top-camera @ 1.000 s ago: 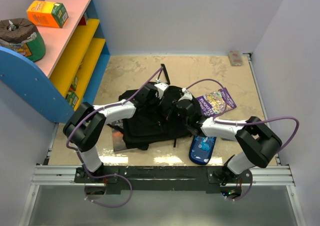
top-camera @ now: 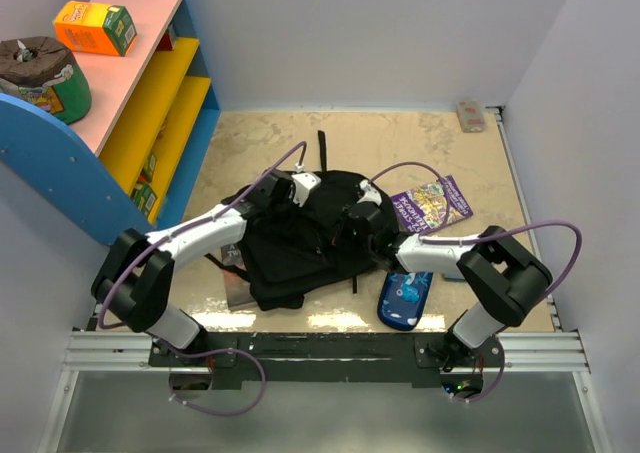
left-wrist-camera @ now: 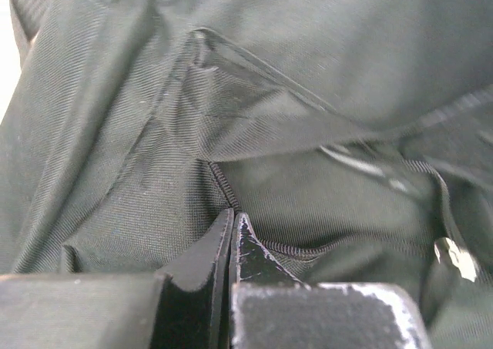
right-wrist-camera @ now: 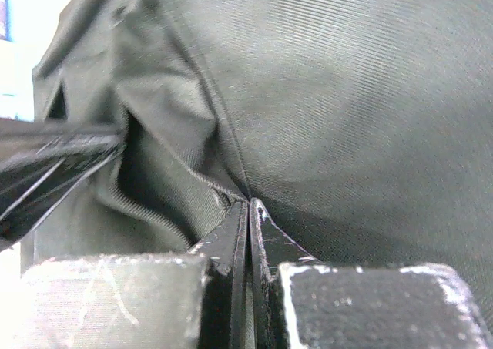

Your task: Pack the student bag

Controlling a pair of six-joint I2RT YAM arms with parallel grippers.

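Observation:
The black bag lies spread on the table between my two arms. In the left wrist view my left gripper is shut with its tips against the bag's dark cloth, at a zipper edge; a metal zipper pull shows to the right. My right gripper is also shut, its tips touching the cloth beside a zipped fold. Whether either one pinches a thin bit of cloth does not show clearly. A purple book and a blue pencil case lie right of the bag.
A flat book is partly under the bag's left side. A small clear box stands at the back right. The shelf with boxes rises at the left. Bare table shows behind the bag.
My left arm has moved left, and the bag's left side has spread and shifted left with it. The strap behind the bag has shifted. My right arm has moved slightly left.

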